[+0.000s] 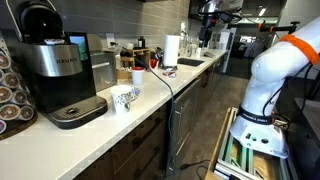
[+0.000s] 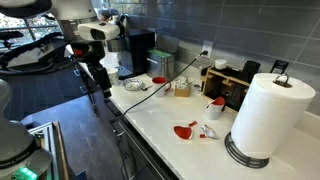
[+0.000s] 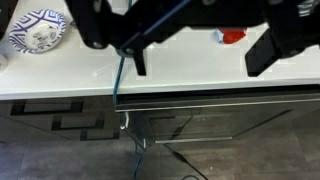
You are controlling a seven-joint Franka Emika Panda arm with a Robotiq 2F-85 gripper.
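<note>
My gripper hangs over the counter's front edge, its dark fingers point(image 3: 268, 50) spread wide with nothing between them. In exterior view 2 the gripper point(image 2: 103, 78) is at the left, high above the floor side of the counter. On the white countertop point(image 2: 160, 135) lie a red item point(image 2: 184, 131) and a small pale item point(image 2: 208, 131). A white mug point(image 2: 214, 111) with red on it stands behind them, and a red mug point(image 2: 160, 84) is farther left. A blue-patterned bowl point(image 3: 38, 32) shows at the wrist view's left.
A paper towel roll point(image 2: 268, 115) stands at the counter's right. The coffee maker point(image 1: 72, 85) and pod rack point(image 1: 12, 98) occupy the other end, near a patterned mug point(image 1: 123, 98). A cable point(image 3: 122, 75) crosses the counter and hangs over its edge.
</note>
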